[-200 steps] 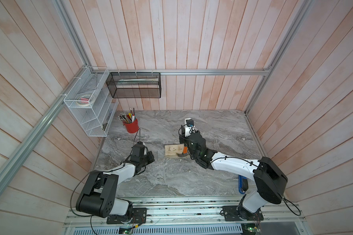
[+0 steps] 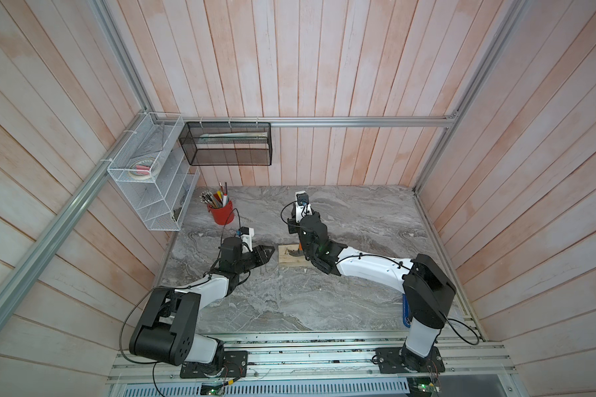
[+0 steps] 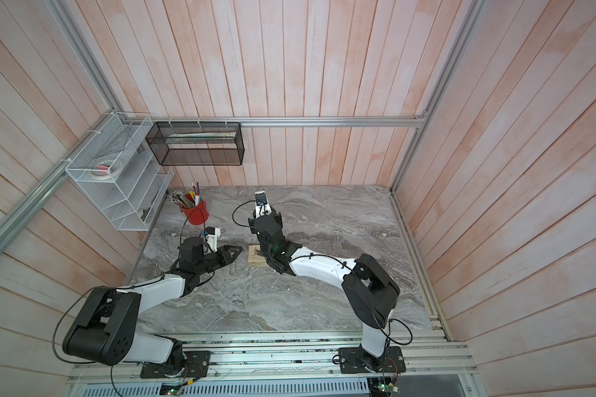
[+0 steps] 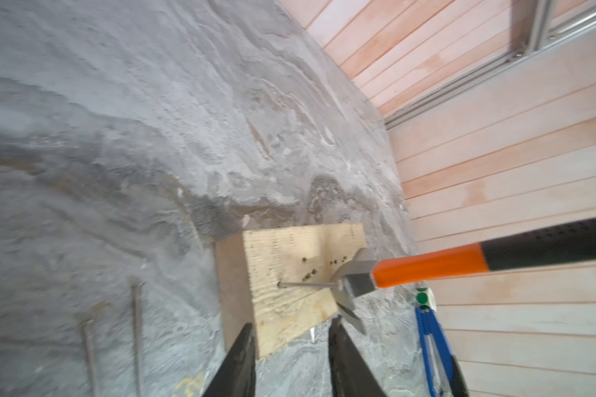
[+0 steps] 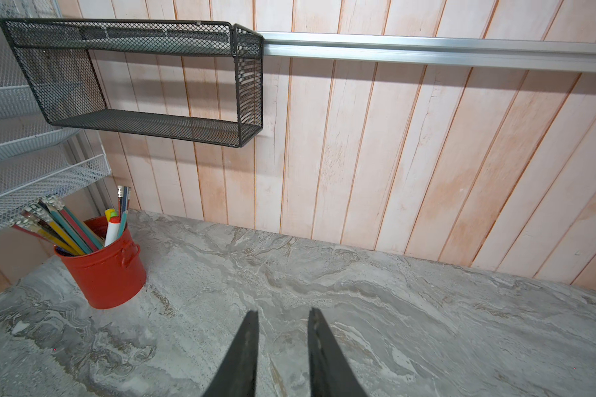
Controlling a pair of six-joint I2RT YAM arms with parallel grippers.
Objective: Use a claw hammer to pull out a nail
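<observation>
A wooden block [image 4: 271, 317] lies on the marble table, with a long nail [image 4: 301, 284] standing out of its face. The head of the claw hammer [image 4: 359, 281] is over the block, at the nail's outer end; whether the claw surrounds the shank I cannot tell. Its orange and black handle [image 4: 437, 264] runs up to the right. My right gripper is shut on the hammer, which is out of sight in its own wrist view. Left of the block, my left gripper has its fingers apart and nothing between them.
Two thin metal rods [image 4: 137, 324], perhaps nails, lie on the table left of the block. A red pencil pot [image 5: 112, 271] stands at the back left. Something blue [image 4: 433, 344] lies at the right. The back of the table is otherwise clear.
My right arm has moved left, bringing the hammer further over the block. My left gripper has turned and shifted right, closer to the block.
</observation>
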